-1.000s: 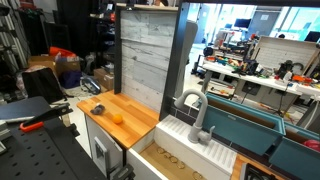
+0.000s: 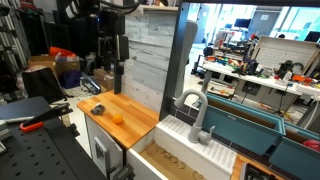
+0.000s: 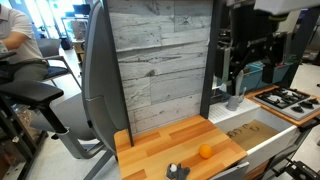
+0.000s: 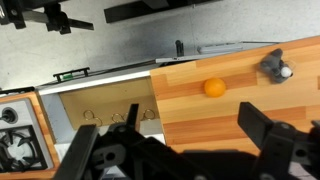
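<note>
On the wooden countertop (image 2: 140, 111) lies a small round orange object (image 4: 214, 87). Near the counter's edge is a small grey object (image 4: 277, 67) with a pale spot, its kind unclear; exterior view 2 shows it at the lower edge. My gripper (image 2: 108, 74) hangs above the counter, clear of both objects. Two dark fingers (image 4: 130, 118) stand well apart at the bottom of the wrist view, with nothing held between them.
Beside the wood is a white sink (image 2: 205, 150) with a grey faucet (image 2: 197, 108). A stove top (image 3: 285, 102) stands beyond it. A whitewashed plank panel (image 3: 165, 65) rises behind the counter. Bare wood surrounds the orange object.
The arm and gripper have come into exterior view 1 from the upper left, now above the counter. The orange and grey objects have not moved.
</note>
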